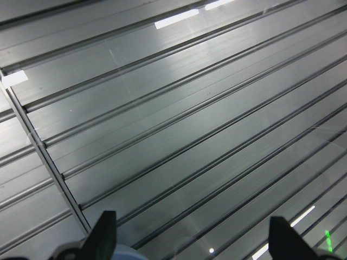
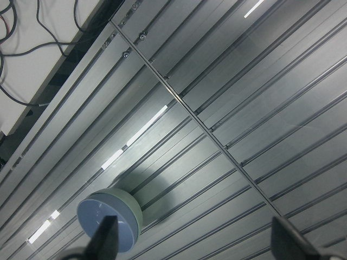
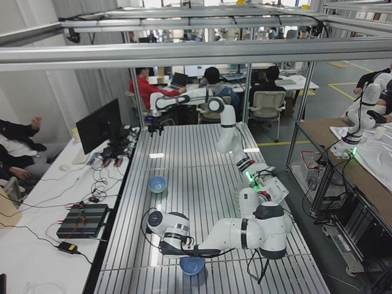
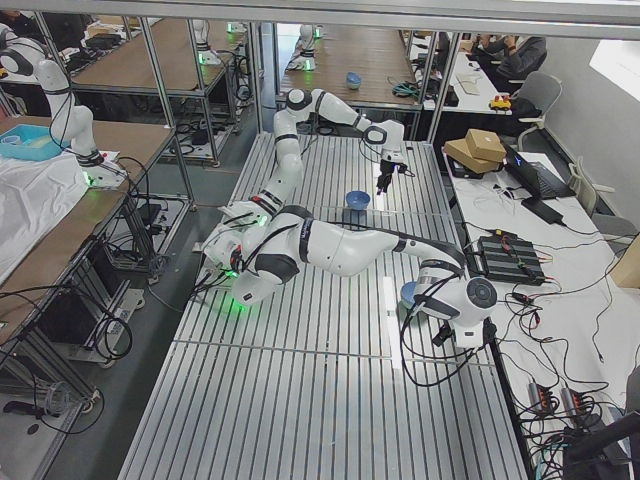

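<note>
A blue bowl (image 3: 157, 184) stands on the slatted metal table (image 3: 171, 147); a second blue bowl (image 3: 192, 267) lies nearer the left camera, partly behind the near arm. In the right wrist view a blue bowl (image 2: 103, 219) sits nested in a pale green one. The far arm's gripper (image 3: 155, 130) is raised past the first bowl, apart from it; the near arm's gripper (image 4: 462, 338) is at the table's side by the other bowl. In the wrist views, the left gripper and right gripper both stand open, nothing between their fingers.
A white desk (image 3: 37, 257) with a monitor, black boxes and cables runs along one side. Metal frame posts and rails surround the table. Another arm's bench (image 4: 60, 240) stands on the other side. The table's middle between the bowls is clear.
</note>
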